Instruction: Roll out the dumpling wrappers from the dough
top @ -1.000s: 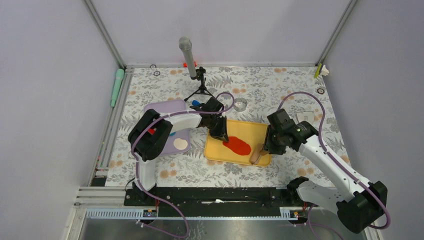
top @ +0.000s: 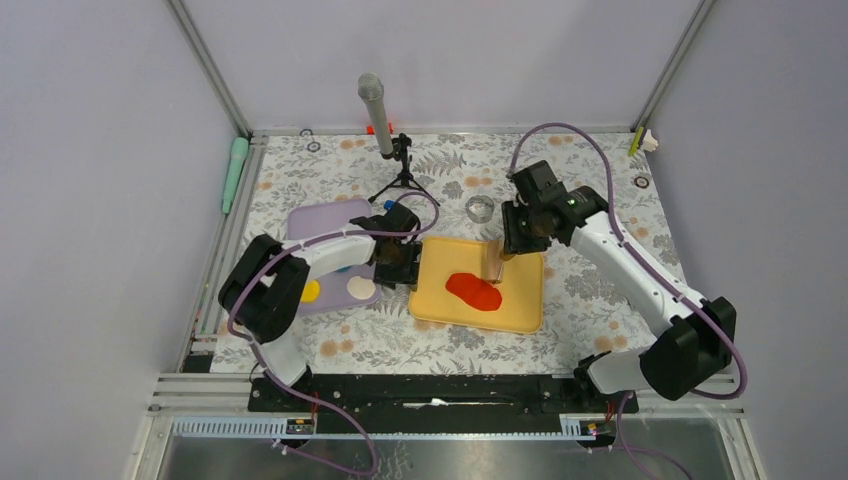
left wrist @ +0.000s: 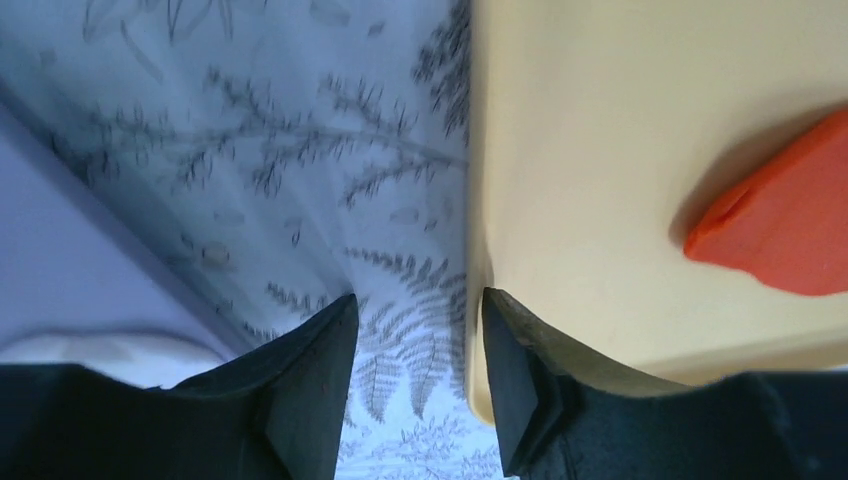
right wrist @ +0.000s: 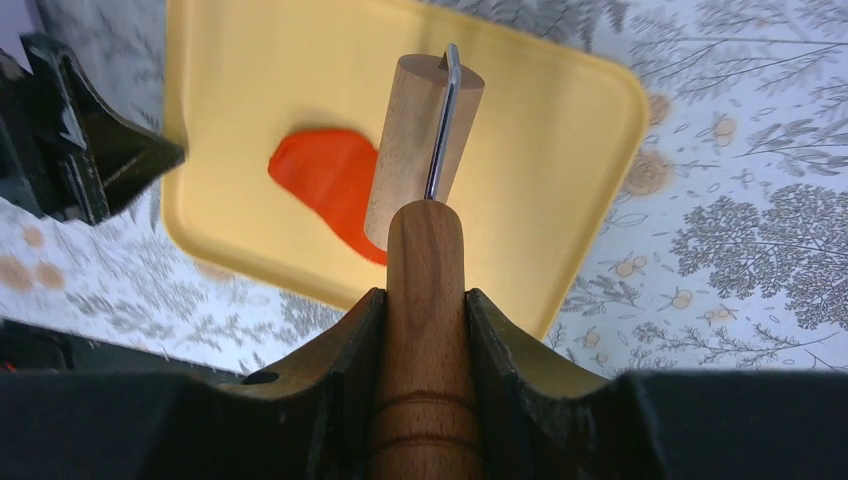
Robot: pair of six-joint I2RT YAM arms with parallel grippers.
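A flattened piece of red dough (top: 473, 291) lies on the yellow board (top: 444, 250). My right gripper is shut on the wooden handle of a roller (right wrist: 420, 120), whose cylinder is over the board, partly over the red dough (right wrist: 320, 180) in the right wrist view. My left gripper is open at the board's left edge, with one finger by the rim (left wrist: 480, 180) and nothing held; the red dough (left wrist: 775, 210) is to its right.
A lilac tray (top: 330, 305) with coloured dough discs sits left of the board. A glass (top: 480, 208) and a microphone on a tripod (top: 371, 100) stand behind. Table space right of the board is clear.
My right arm has moved the roller back and left across the board, away from the front edge. The left gripper has moved left off the dough to the board's edge.
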